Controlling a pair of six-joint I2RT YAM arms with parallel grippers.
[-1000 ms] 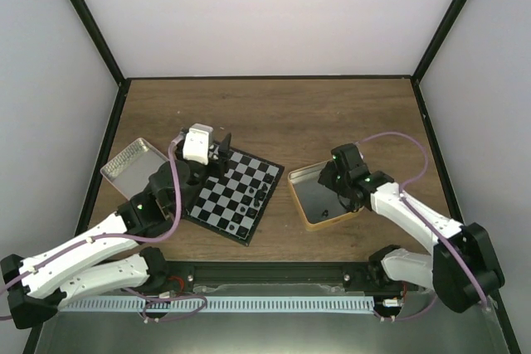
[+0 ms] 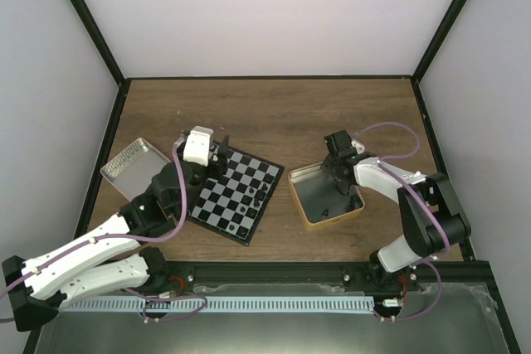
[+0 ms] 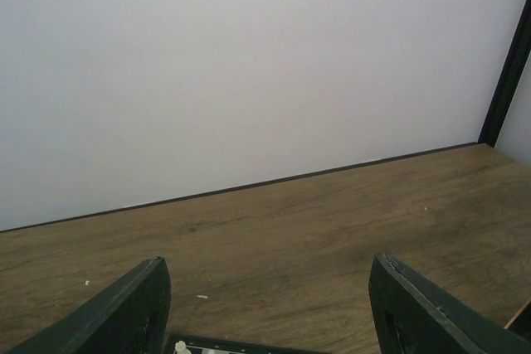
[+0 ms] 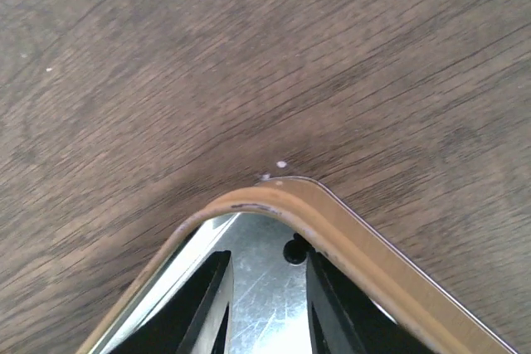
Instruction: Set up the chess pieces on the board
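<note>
The checkered board (image 2: 232, 180) lies left of centre with several dark pieces on its right side. My left gripper (image 2: 217, 153) hangs over its upper left; in the left wrist view its fingers (image 3: 108, 312) stand apart, open, nothing between them. My right gripper (image 2: 336, 163) is over the back of the orange-rimmed tray (image 2: 359, 211), which holds a few dark pieces. In the right wrist view a small black piece (image 4: 294, 250) lies in the tray corner, just beyond my parted right fingertips; the gap between them shows only tray floor.
A silver tray (image 2: 124, 163) lies left of the board, partly behind my left arm. Bare wood table (image 2: 274, 113) spreads across the back, with walls around.
My right arm has moved back and up in the top view, its gripper shifting toward the rear of the orange tray. The left arm is nearly still.
</note>
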